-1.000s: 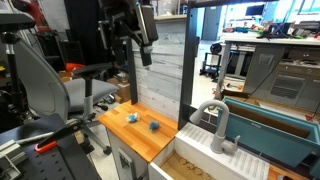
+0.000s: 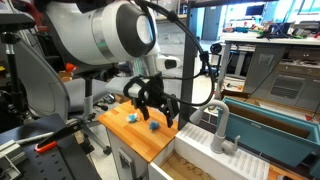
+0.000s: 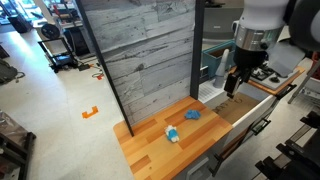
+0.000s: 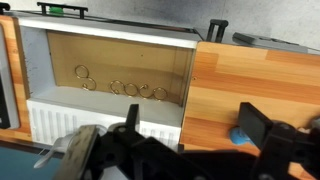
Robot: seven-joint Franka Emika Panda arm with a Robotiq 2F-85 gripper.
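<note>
My gripper hangs above the wooden counter, its fingers spread wide with nothing between them. In the wrist view the two dark fingers stand far apart over the border between the white basin and the wood. A small blue object lies on the counter below the gripper. Farther left rests a blue and white object. Both blue things show clear of the gripper in the second exterior view, the blue object nearer the basin.
Several thin gold rings lie on the basin's brown floor. A white faucet rises at the basin's side, with a teal bin beyond it. A grey plank wall borders the counter.
Over the last second the arm has come down and the gripper has moved lower over the counter and somewhat rightward. The objects on the counter have stayed where they were.
</note>
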